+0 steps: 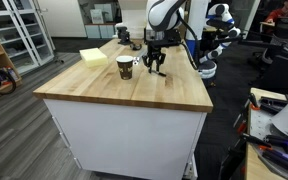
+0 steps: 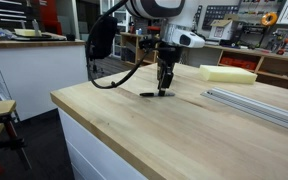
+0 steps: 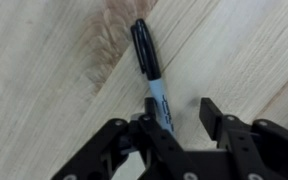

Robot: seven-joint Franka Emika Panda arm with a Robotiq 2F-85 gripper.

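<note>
A marker (image 3: pixel 156 75) with a black cap and pale grey barrel lies flat on the wooden tabletop. My gripper is above it, fingers part open. In the wrist view the barrel runs between the fingers, close to the left fingertip, with a wider gap to the right one. From the second exterior view, the gripper (image 2: pixel 162 92) points down at the marker (image 2: pixel 150 95), its tips very near the table. Whether the fingers touch the marker cannot be told. In the first exterior view the gripper (image 1: pixel 156 71) is small over the table.
A dark patterned paper cup (image 1: pixel 125 70) stands on the table (image 1: pixel 94 86) near the arm. Farther off lies a pale yellow block (image 2: pixel 228 74), and metal rails (image 2: pixel 252 107) rest on the tabletop. Bare wood surrounds the marker.
</note>
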